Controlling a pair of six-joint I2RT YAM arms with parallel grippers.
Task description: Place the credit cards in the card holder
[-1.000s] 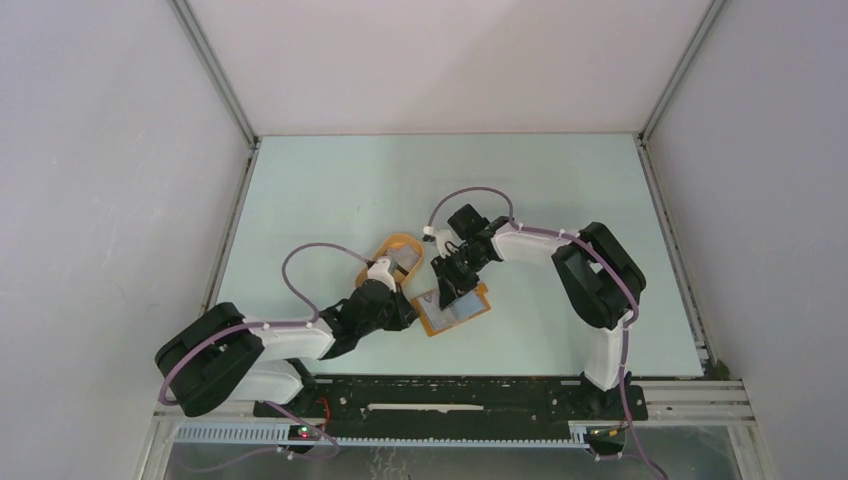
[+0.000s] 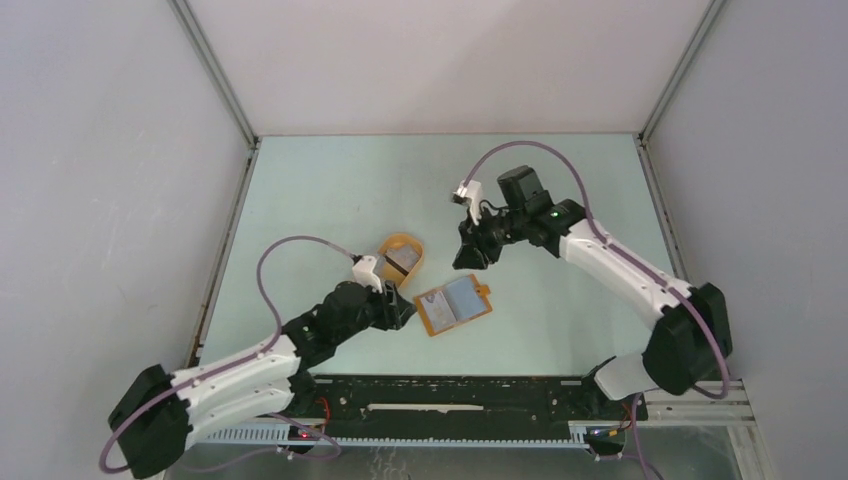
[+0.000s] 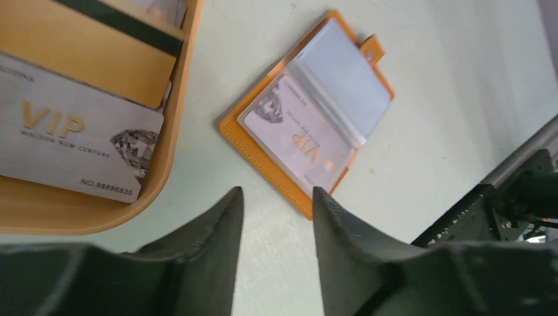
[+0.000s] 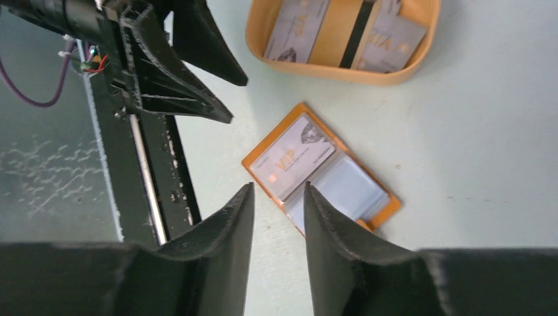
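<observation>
The open tan card holder [image 3: 253, 160] lies flat on the table. A silver VIP card [image 3: 289, 122] sits under one clear sleeve; the other clear sleeve [image 3: 345, 69] shows no card. Left of the holder, a tan basket [image 3: 172, 125] bears a silver VIP card [image 3: 62, 161], a gold card [image 3: 92, 43] and another partly visible silver card. My left gripper stands open above the table by the holder's near corner, nothing between its fingers. Higher and farther back, my right gripper is open a little, also empty.
A small tan strap [image 2: 484, 289] sticks out from the holder's right side. The black front rail [image 2: 440, 404] borders the table. Free table surface [image 2: 560, 310] extends right of the holder, and behind it.
Both arms have drawn back from the holder, the right one up and slightly toward the back. The card stays in the holder.
</observation>
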